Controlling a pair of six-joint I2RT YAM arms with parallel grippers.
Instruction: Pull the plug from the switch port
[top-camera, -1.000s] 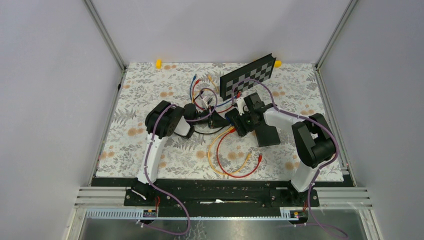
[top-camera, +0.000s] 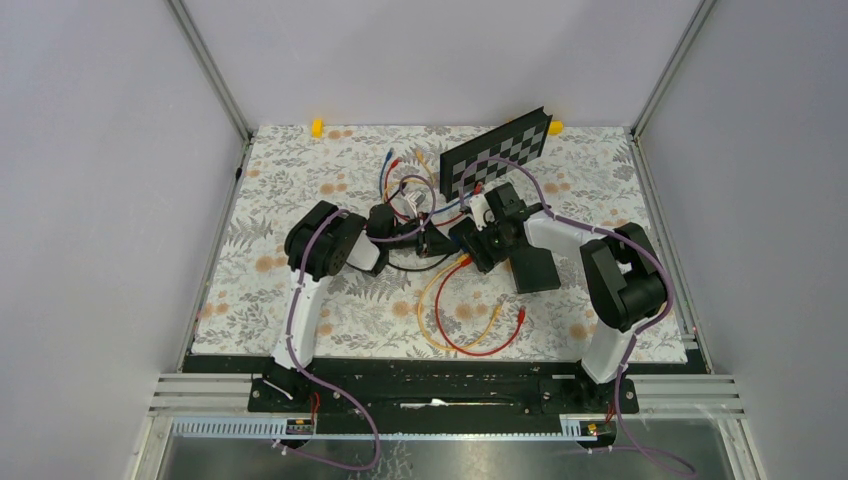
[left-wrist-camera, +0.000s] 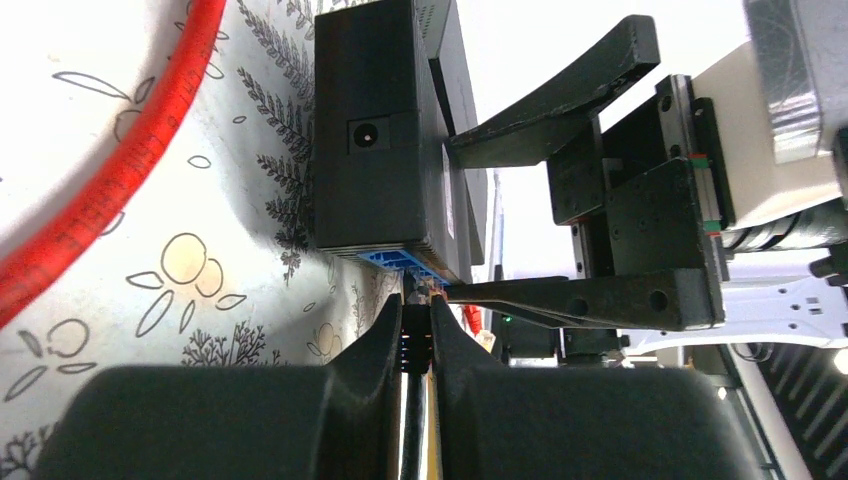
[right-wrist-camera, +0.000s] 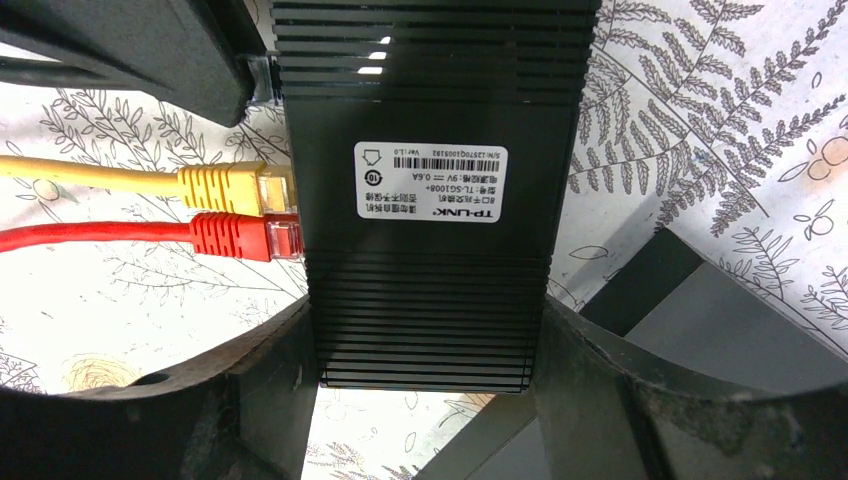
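Observation:
The black TP-LINK switch (top-camera: 470, 240) (left-wrist-camera: 365, 180) (right-wrist-camera: 430, 130) lies in my right gripper (top-camera: 488, 238), which is shut across its body. My left gripper (top-camera: 440, 242) is shut on a dark cable plug at the switch's blue port row (left-wrist-camera: 385, 255); the plug is largely hidden by the fingertips. In the right wrist view the yellow plug (right-wrist-camera: 225, 185) and red plug (right-wrist-camera: 235, 235) sit against the switch's side, below my left gripper's tip.
A checkerboard panel (top-camera: 495, 150) stands behind the switch. A dark flat box (top-camera: 535, 280) lies right of it. Loose red, yellow and blue cables lie behind and in front of the grippers. The table's left part is clear.
The left arm's upper part has shifted very slightly left. The switch and both grippers look practically unchanged.

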